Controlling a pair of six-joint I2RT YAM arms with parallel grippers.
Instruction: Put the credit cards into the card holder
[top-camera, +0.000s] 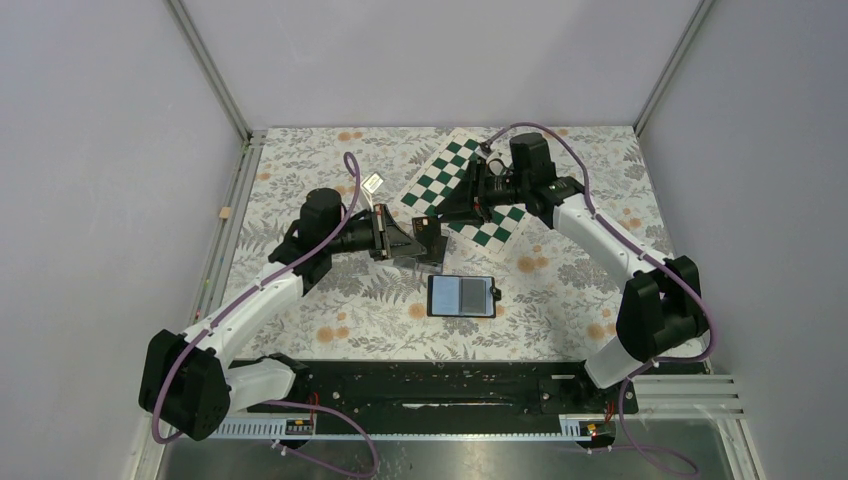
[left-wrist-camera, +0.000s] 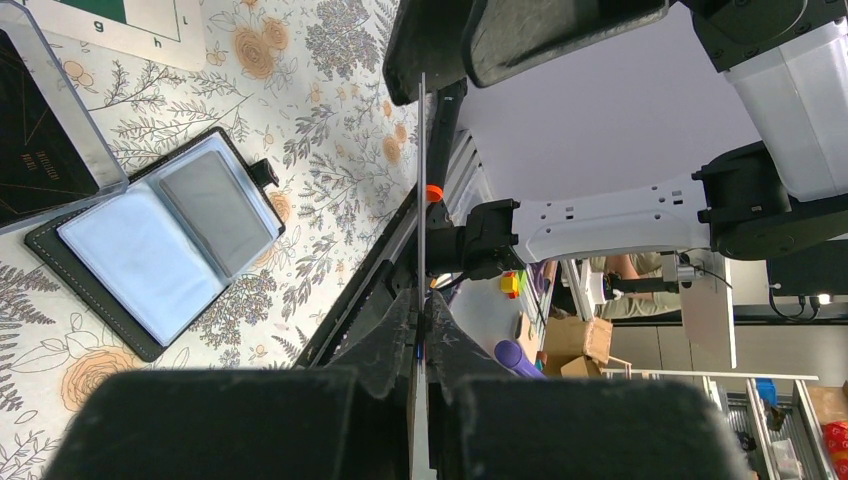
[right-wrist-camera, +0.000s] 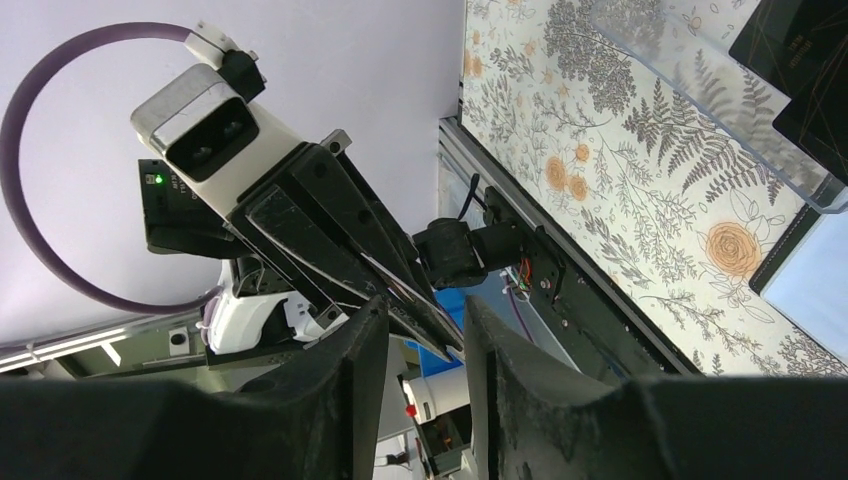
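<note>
A dark card (top-camera: 427, 230) stands in my left gripper (top-camera: 416, 247), which is shut on one end of it. In the left wrist view the card (left-wrist-camera: 421, 200) shows edge-on as a thin upright line, rising from the fingertips. My right gripper (top-camera: 442, 214) is at the card's far end; in the right wrist view its fingers (right-wrist-camera: 372, 345) stand slightly apart. Whether the card passes between them cannot be told. The card holder (left-wrist-camera: 95, 296) lies spread flat with clear sleeves, below both grippers.
A clear box (right-wrist-camera: 690, 95) with black cards (right-wrist-camera: 800, 60) in it lies just behind the holder. A green and white checkered board (top-camera: 440, 182) is further back. Patterned cloth (top-camera: 560, 310) is free to the holder's right.
</note>
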